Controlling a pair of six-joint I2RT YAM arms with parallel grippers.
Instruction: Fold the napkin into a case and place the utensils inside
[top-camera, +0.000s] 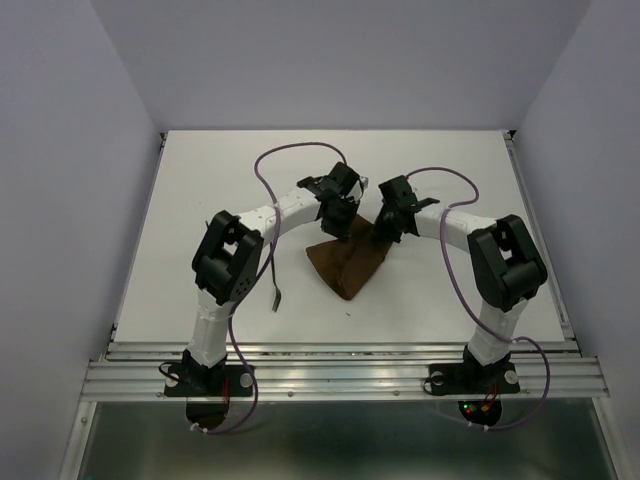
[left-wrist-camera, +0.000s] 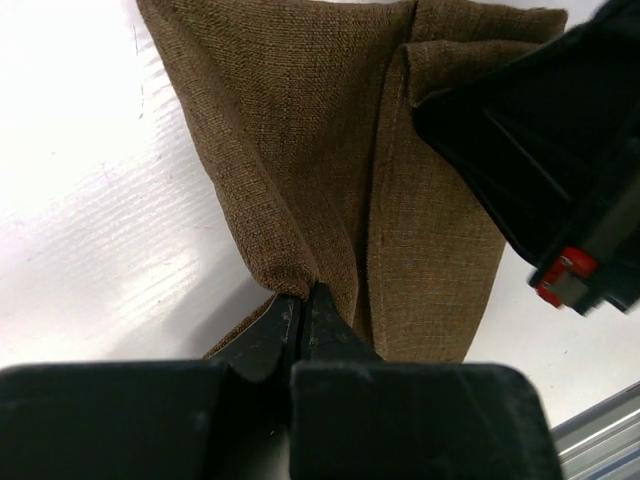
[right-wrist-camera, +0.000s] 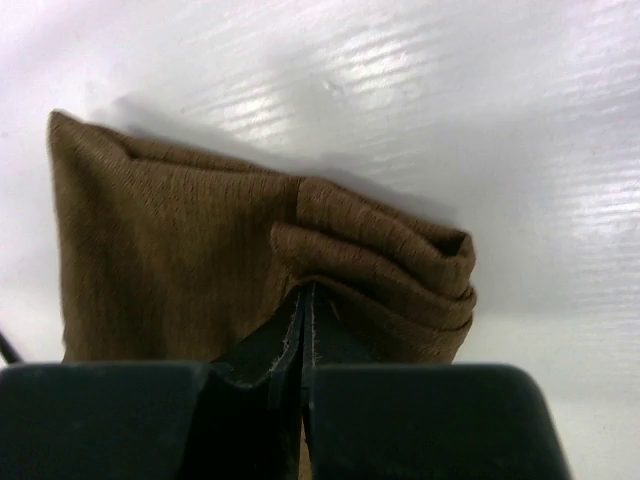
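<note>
The brown napkin (top-camera: 349, 265) lies in the table's middle, creased into lengthwise folds. My left gripper (top-camera: 344, 228) is shut on a gathered fold, which runs into its fingertips (left-wrist-camera: 305, 300) in the left wrist view. My right gripper (top-camera: 385, 233) is shut at the napkin's other side; in the right wrist view its tips (right-wrist-camera: 305, 292) press at a doubled-over corner, and whether any cloth is between them is hidden. A long slim dark utensil (top-camera: 275, 295) lies left of the napkin.
The white table (top-camera: 200, 170) is clear behind and around the arms. Its metal rail (top-camera: 330, 350) runs along the front edge. The two grippers are close together over the napkin.
</note>
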